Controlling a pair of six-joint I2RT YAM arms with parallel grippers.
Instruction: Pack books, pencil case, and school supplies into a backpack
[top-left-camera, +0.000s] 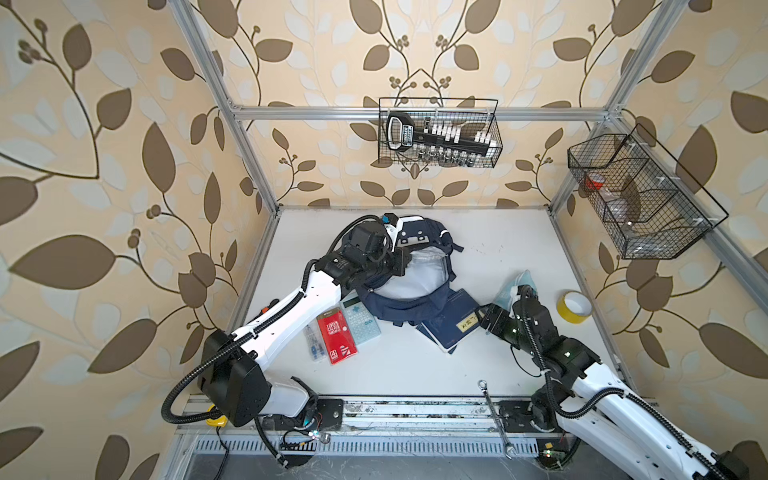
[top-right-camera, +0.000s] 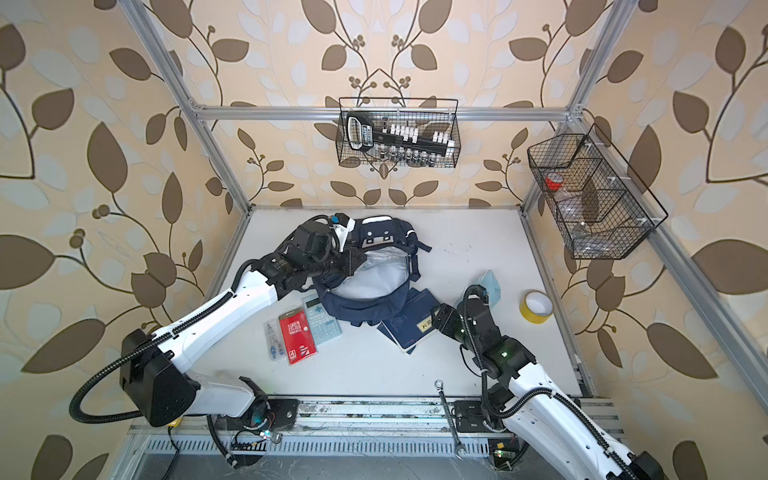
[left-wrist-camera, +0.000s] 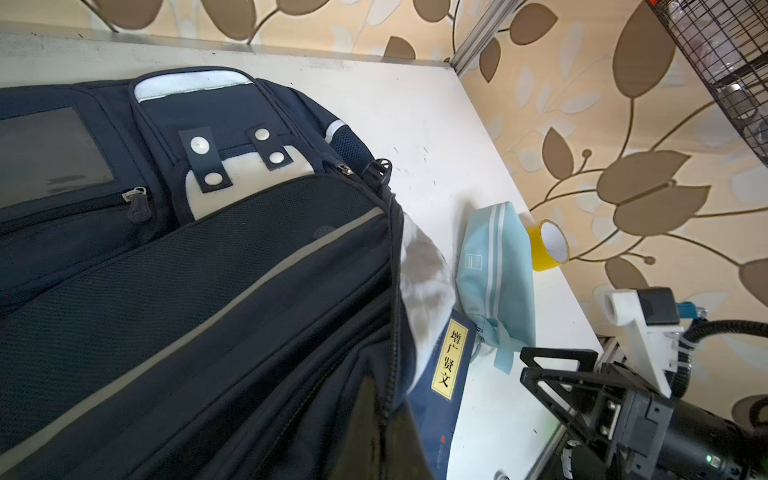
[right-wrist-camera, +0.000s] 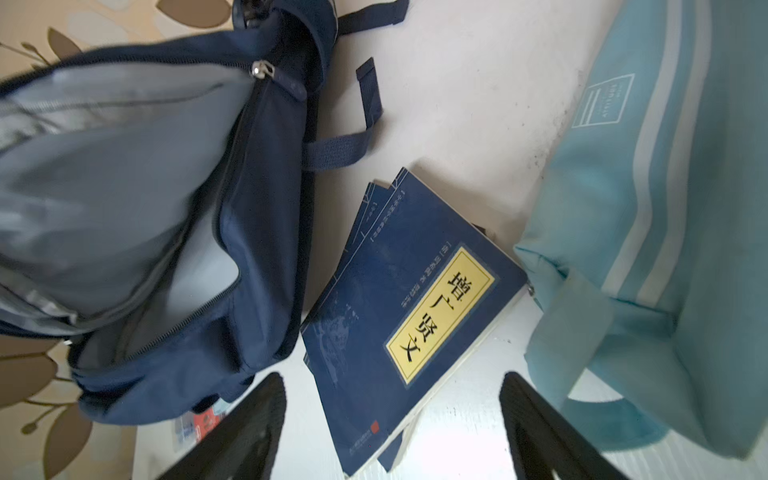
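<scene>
The navy backpack (top-left-camera: 409, 308) lies on the table with its grey-lined main compartment gaping open. My left gripper is shut on the backpack's zippered edge (left-wrist-camera: 394, 320), at the left of the opening. Two navy books (right-wrist-camera: 416, 320), the upper one with a yellow label, lie stacked askew beside the bag. Over them my right gripper stands open, nothing between its fingers. A light blue pencil case (right-wrist-camera: 616, 200) rests right of the books. Left of the bag are a red packet (top-left-camera: 337, 333), a pale blue calculator-like item (top-left-camera: 362, 321) and a clear pouch (top-left-camera: 314, 342).
A yellow tape roll (top-left-camera: 573, 306) lies near the table's right edge. Wire baskets hang on the back frame (top-left-camera: 440, 132) and the right frame (top-left-camera: 648, 192). Bare table shows behind the pencil case and along the front.
</scene>
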